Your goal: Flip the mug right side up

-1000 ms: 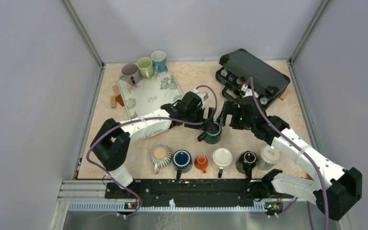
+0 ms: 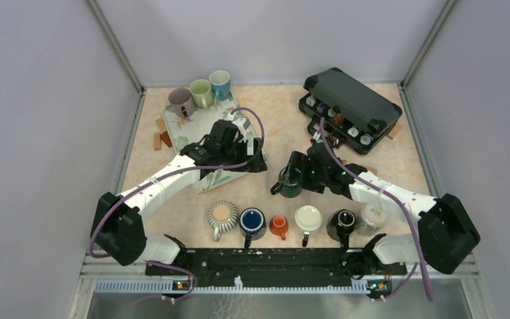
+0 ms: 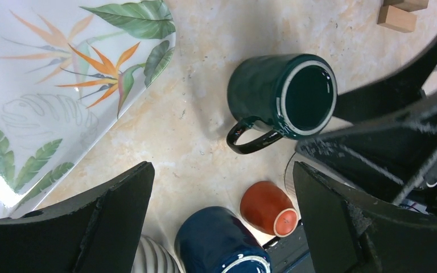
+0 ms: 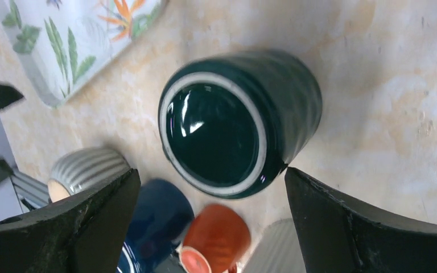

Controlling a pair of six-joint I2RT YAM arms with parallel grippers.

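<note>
A dark green mug (image 3: 250, 91) stands upside down on the table, its pale-rimmed base facing up and its handle on the near side. In the right wrist view the mug's base (image 4: 210, 133) sits between that open gripper's fingers, with no grip visible. In the top view my left gripper (image 2: 252, 156) is open, up and left of the mug, above the tray's edge, holding nothing.
A floral tray (image 2: 196, 126) with mugs stands at back left, a black case (image 2: 358, 100) at back right. A front row holds a striped cup (image 2: 222, 216), blue mug (image 2: 252, 222), orange cup (image 2: 279, 224), white mug (image 2: 308, 219) and others.
My left gripper has drawn back up and left from the mug. My right gripper has moved left and lower onto it, and the mug has shifted slightly left.
</note>
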